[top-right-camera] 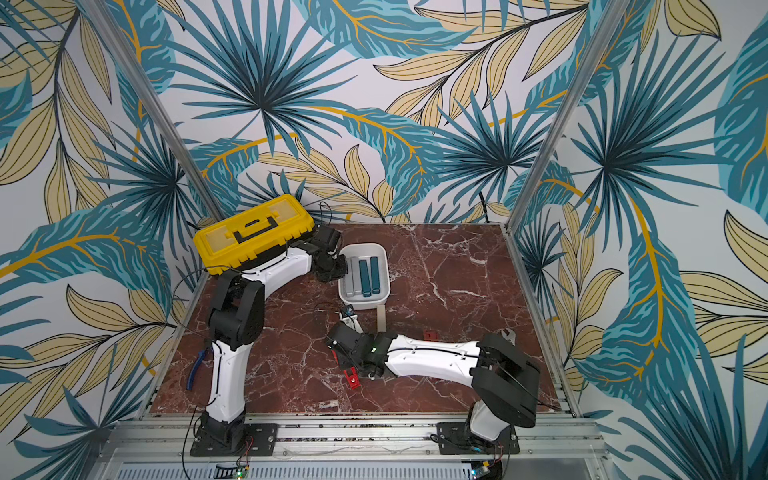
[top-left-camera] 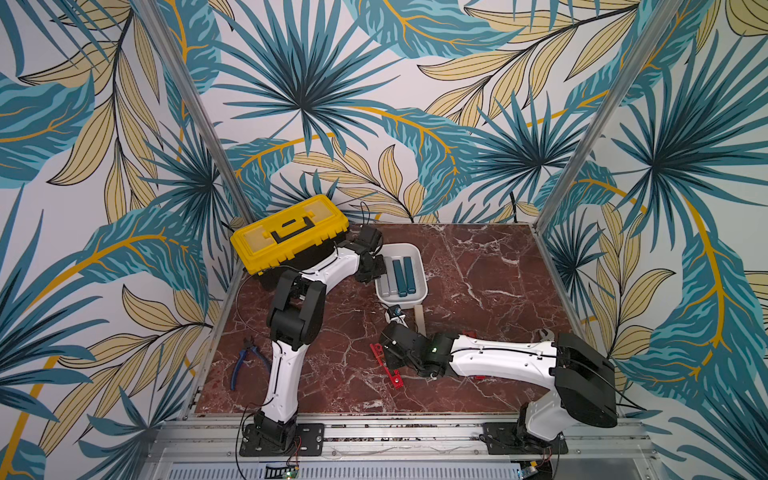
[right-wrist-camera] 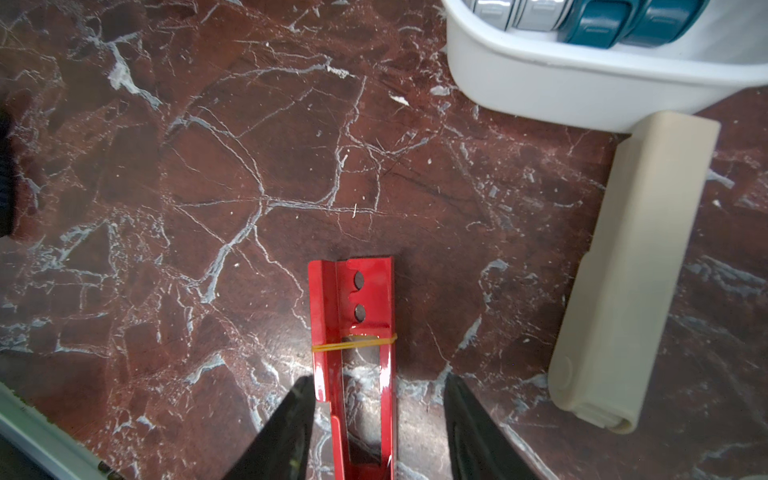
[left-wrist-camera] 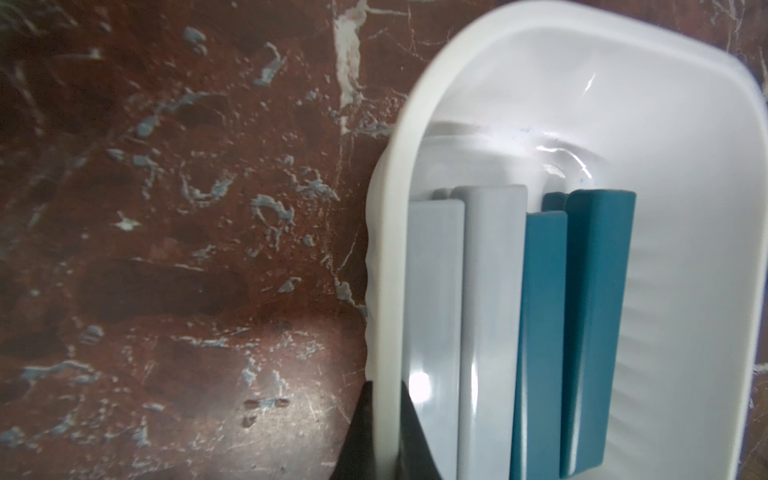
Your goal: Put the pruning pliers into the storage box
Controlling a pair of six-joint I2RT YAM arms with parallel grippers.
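Note:
My left gripper is shut on the left rim of the white plastic box (left-wrist-camera: 744, 320), which holds grey and teal bars. My right gripper is part open above a red tool (right-wrist-camera: 324, 296) with a yellow band round it, with nothing seen held between its fingers. Blue-handled pliers (top-left-camera: 237, 368) lie at the table's left, beside the left arm.
A beige bar (right-wrist-camera: 624, 264) lies just in front of the white box. A yellow toolbox (top-left-camera: 288, 228) stands at the back left. Another red item (top-right-camera: 430, 335) is partly hidden behind the right arm. The table's back right is clear.

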